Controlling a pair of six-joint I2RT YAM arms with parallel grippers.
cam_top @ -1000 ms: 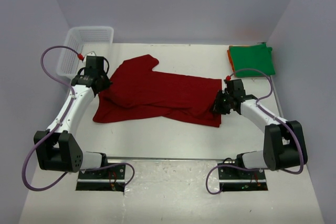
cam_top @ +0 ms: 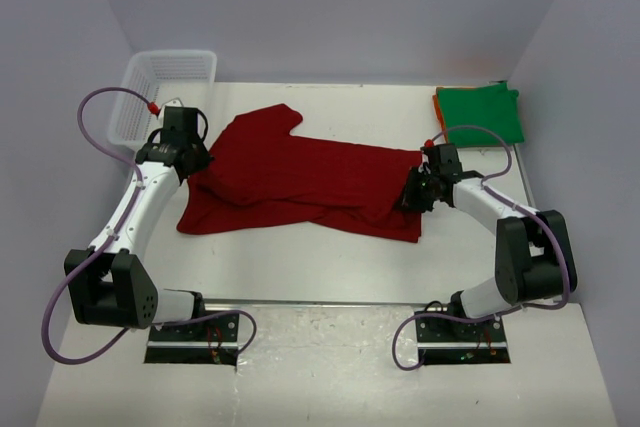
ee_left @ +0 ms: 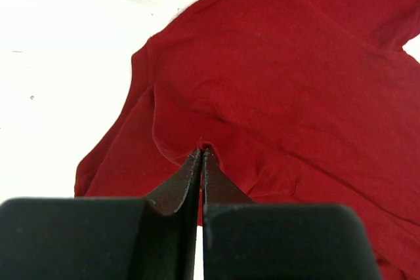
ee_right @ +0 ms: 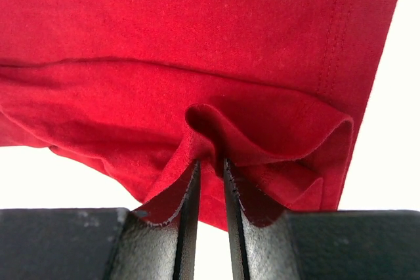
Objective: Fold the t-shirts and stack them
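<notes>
A red t-shirt (cam_top: 310,172) lies across the table in a long shape, with a folded-over layer along its near side. My left gripper is shut at its left end, a raised pinch of the red cloth (ee_left: 243,159) at its fingertips. Toward the shirt's right end, my right gripper is part open, with a narrow gap between its fingers. A standing ruck of red cloth (ee_right: 203,129) rises right at those tips. How deep the fabric sits between them is hard to see.
Stacked at the back right are a green folded shirt (cam_top: 480,114) and an orange one (cam_top: 437,112), mostly covered by it. A white basket (cam_top: 205,97) stands at the back left, behind the left arm. Bare table (cam_top: 290,265) shows in front of the shirt.
My right arm has shifted slightly to the left and toward the back, its gripper staying at the shirt's right end. The left arm and the shirt look unchanged.
</notes>
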